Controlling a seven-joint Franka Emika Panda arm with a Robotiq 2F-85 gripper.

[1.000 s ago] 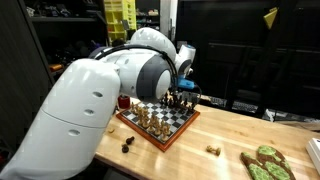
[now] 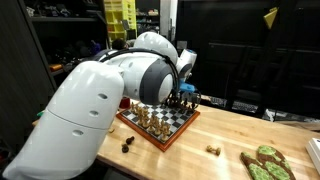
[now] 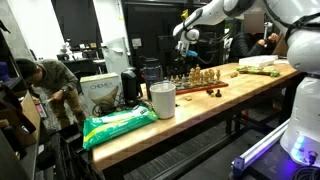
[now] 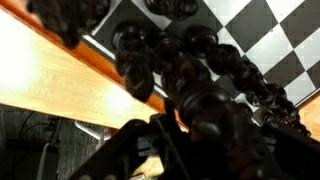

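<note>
A chessboard (image 2: 176, 117) with an orange-brown border lies on the wooden table. Light brown chess pieces (image 2: 152, 122) stand along its near side, and dark ones (image 2: 180, 101) crowd the far side. My gripper is over the dark row, close to the board's edge. In the wrist view it is shut on a dark chess piece (image 4: 203, 102), whose rounded top shows large and close. The piece's base is hidden, so I cannot tell whether it touches the board. Neighbouring dark pieces (image 4: 132, 45) stand very near it.
Small dark pieces (image 2: 127, 145) lie off the board on the near side. A light piece (image 2: 213, 150) rests on bare table to the right. A green patterned item (image 2: 267, 163) lies farther right. Between them, the table is mostly clear.
The arm and gripper have shifted very slightly over the far side of the board. The pieces on the near side look unchanged.
</note>
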